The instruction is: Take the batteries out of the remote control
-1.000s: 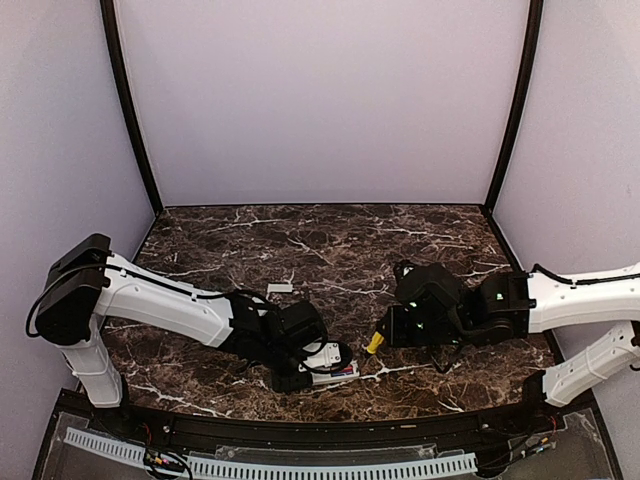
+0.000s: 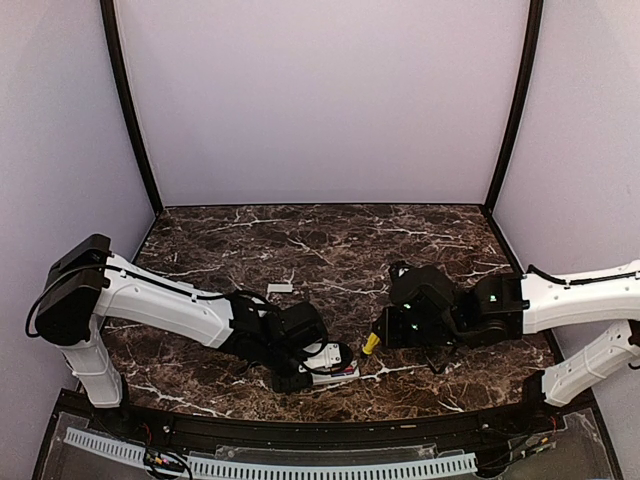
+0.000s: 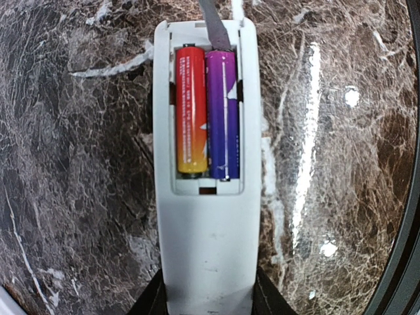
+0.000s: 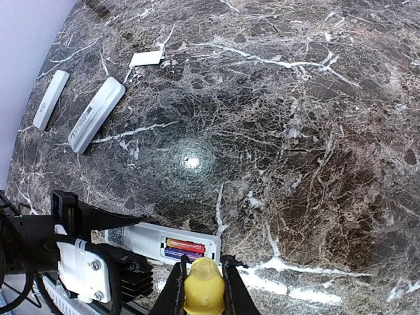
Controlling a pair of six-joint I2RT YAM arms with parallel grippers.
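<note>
A white remote control (image 3: 209,236) has its battery bay uncovered, with a red-orange battery (image 3: 191,108) and a purple battery (image 3: 222,115) lying side by side inside. My left gripper is shut on the remote's other end. A yellow-handled tool (image 4: 204,289) sits between the fingers of my right gripper, which is shut on it. In the left wrist view the tool's grey metal tip (image 3: 219,33) reaches the top end of the purple battery; whether it presses there I cannot tell. From above, the yellow handle (image 2: 370,344) stands just right of the remote (image 2: 335,377).
A small white cover (image 4: 146,58) lies on the marbled table. Two more white remotes, one larger (image 4: 96,115) and one slimmer (image 4: 51,100), rest towards the left in the right wrist view. The table's middle and right are clear.
My right gripper has shifted slightly left with the yellow-handled tool, towards the remote's open end. The left arm and the remote have stayed put.
</note>
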